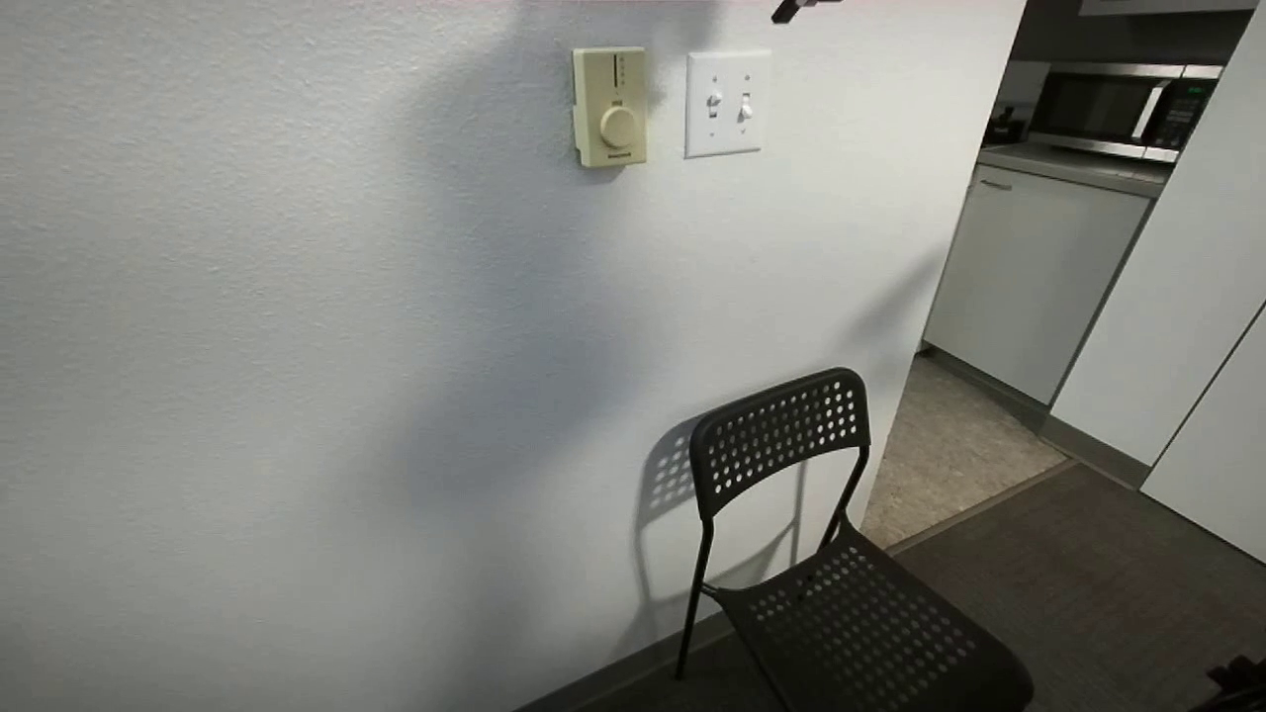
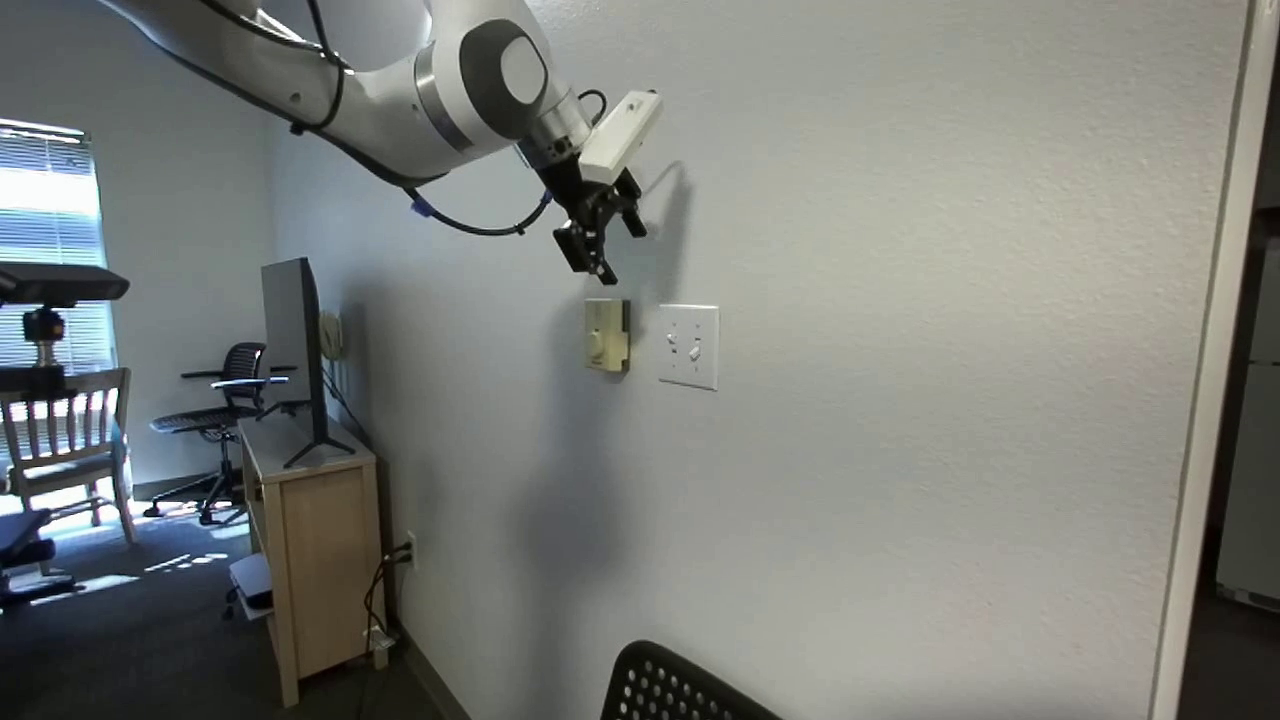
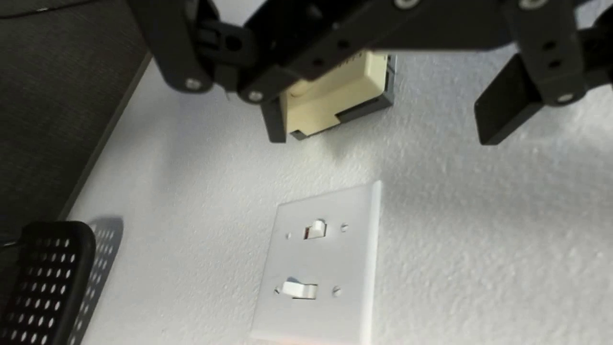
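Observation:
A white double switch plate (image 1: pixel 727 136) is fixed to the wall, right of a beige thermostat (image 1: pixel 608 107) with a round dial. In the wrist view the plate (image 3: pixel 322 258) lies below the fingers, its two toggles, an upper one (image 3: pixel 316 228) and a lower one (image 3: pixel 299 289), tilted opposite ways. My gripper (image 2: pixel 606 246) hangs above the thermostat (image 2: pixel 606 335) and the plate (image 2: pixel 689 346) in exterior view 2. Its fingers stand wide apart with nothing between them; one fingertip (image 3: pixel 274 121) overlaps the thermostat's edge in the wrist view. Only a dark tip shows in exterior view 1.
A black perforated chair (image 1: pixel 779 433) stands against the wall below the plate. To the left in exterior view 2 are a wooden cabinet (image 2: pixel 321 576) and a monitor (image 2: pixel 294 360). The wall (image 2: pixel 960 360) right of the plate is bare.

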